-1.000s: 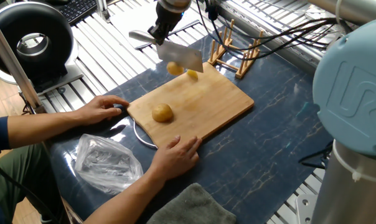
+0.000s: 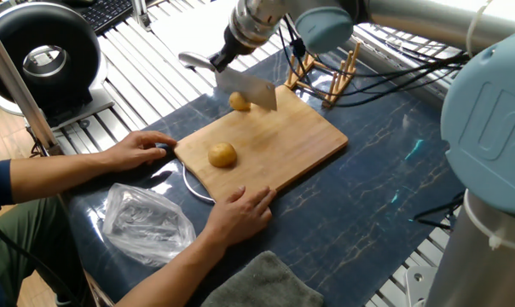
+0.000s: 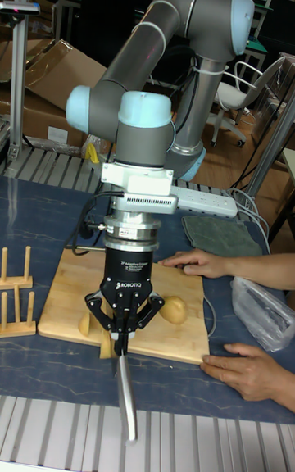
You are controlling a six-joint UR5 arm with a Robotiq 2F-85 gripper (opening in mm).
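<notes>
A cleaver (image 2: 247,88) with a broad metal blade hangs from my gripper (image 3: 121,342), which is shut on it near the handle. The blade is down at the far edge of the wooden cutting board (image 2: 287,136). One potato piece (image 2: 239,101) lies against the near side of the blade. In one exterior view two pieces show by the gripper: one potato piece (image 3: 84,324) to its left and a second piece (image 3: 106,345) beside the fingers. A whole potato (image 2: 222,154) rests on the board, apart from the blade. Where the blade's edge meets the board is hidden.
A person's hands, one hand (image 2: 140,150) and the other hand (image 2: 239,216), are at the board's edge. A clear plastic bag (image 2: 147,223), a grey cloth (image 2: 264,283) and a wooden rack (image 2: 330,81) surround it. Dark tabletop is free right of the board.
The cleaver has come down slightly, and the potato piece beside it sits lower. A yellow piece seen about a second ago is now hidden behind the blade. The wrist above has swung right. The whole potato stayed put.
</notes>
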